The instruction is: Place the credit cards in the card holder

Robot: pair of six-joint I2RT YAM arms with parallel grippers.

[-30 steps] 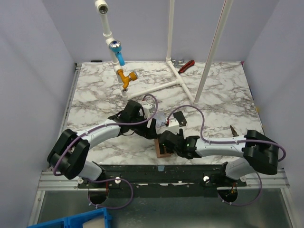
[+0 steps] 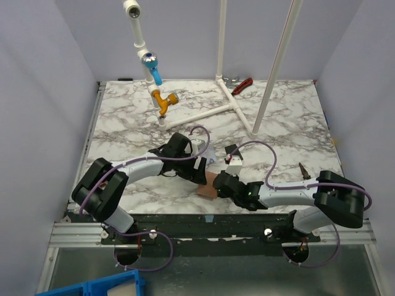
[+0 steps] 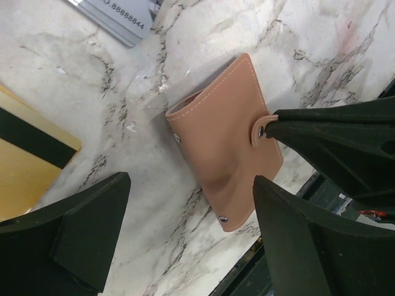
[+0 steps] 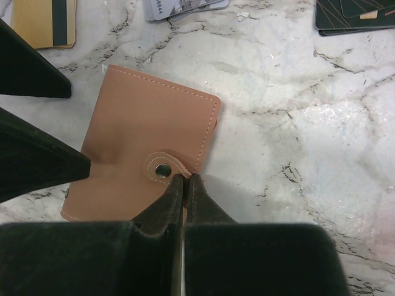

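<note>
A tan leather card holder (image 3: 222,154) is held up off the marble table by my right gripper, between both grippers. My right gripper is shut on the holder's snap tab, with the tab pinched between its tips. My left gripper (image 2: 196,179) hangs over the holder from the left; in its wrist view the fingers are spread apart. Cards lie nearby: a gold one with a black stripe (image 4: 37,24), silver-grey ones (image 4: 182,7) and dark green ones (image 4: 355,15).
A white pipe frame (image 2: 197,116) with an orange tap stands behind. Red-handled pliers (image 2: 242,85) lie at the back. The table's front edge is just below the holder.
My right arm has shifted slightly to the right over the last moment. My left gripper has moved a little toward the front, over the holder.
</note>
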